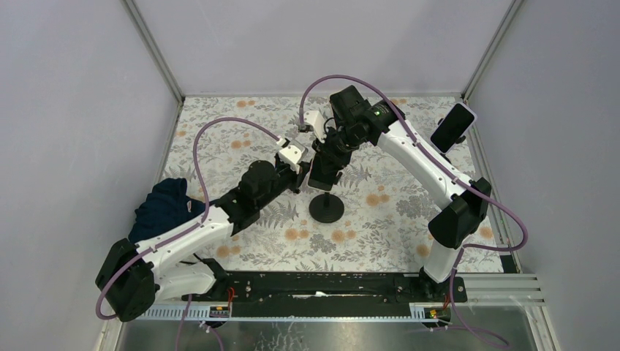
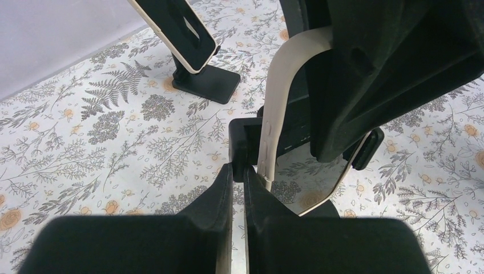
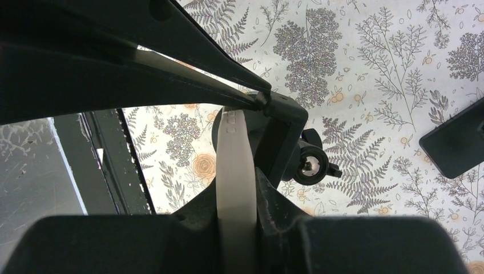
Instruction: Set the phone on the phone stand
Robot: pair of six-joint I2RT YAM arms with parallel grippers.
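A phone with a pale edge is upright at the holder of a round-based stand in the middle. My right gripper is shut on the phone, whose pale side runs between the fingers in the right wrist view. My left gripper meets the stand's black holder beside the phone's edge, its fingers close together with a narrow gap; whether anything is pinched there is unclear. The black fingers of the left gripper also show at the top of the right wrist view. The right gripper's body covers much of the phone.
A second stand holding another phone is at the right side of the table. A dark cloth lies at the left edge. The back left and front of the table are mostly clear.
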